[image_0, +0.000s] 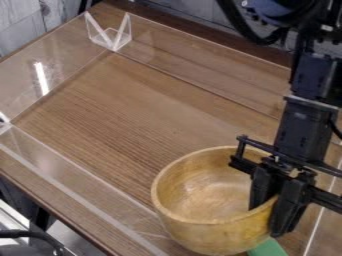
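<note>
A yellow bowl (201, 200) sits at the lower middle right of the camera view, over the wooden surface. My black gripper (274, 180) is at the bowl's right side, shut on its rim; the fingertips are partly hidden by the gripper's own body. A green object (267, 247) shows partly beneath the bowl's lower right, mostly hidden.
The wooden tray floor (120, 110) is clear across the middle and upper left. Clear plastic edging runs along the left and lower left, with a small clear piece (110, 36) at the top left. Black cables lie at the bottom left corner.
</note>
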